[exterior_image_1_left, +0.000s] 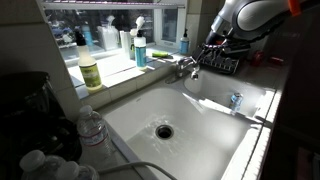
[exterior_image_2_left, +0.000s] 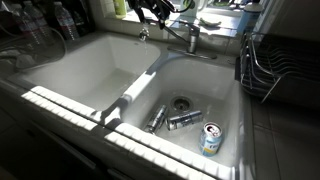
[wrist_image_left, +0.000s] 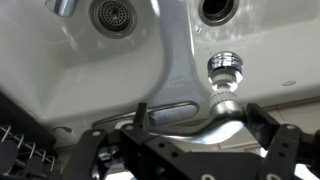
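My gripper is open in the wrist view, its two dark fingers apart at the lower middle. The chrome faucet (wrist_image_left: 224, 75) lies below the gripper, close to the right finger; whether they touch cannot be told. In exterior view 2 the gripper (exterior_image_2_left: 158, 12) hangs near the faucet (exterior_image_2_left: 192, 38) at the back of the sink. A blue-and-white can (exterior_image_2_left: 210, 139) stands in one basin, with a silver can (exterior_image_2_left: 185, 120) and another silver can (exterior_image_2_left: 155, 119) lying beside it. From exterior view 1, a can (exterior_image_1_left: 236, 101) shows in the far basin.
A divider (exterior_image_2_left: 140, 87) separates the two basins; the other basin (exterior_image_2_left: 85, 75) looks empty. A dish rack (exterior_image_2_left: 280, 65) stands beside the sink. Bottles, including a yellow soap bottle (exterior_image_1_left: 88, 66), line the window ledge. Water bottles (exterior_image_1_left: 92, 130) stand on the near counter.
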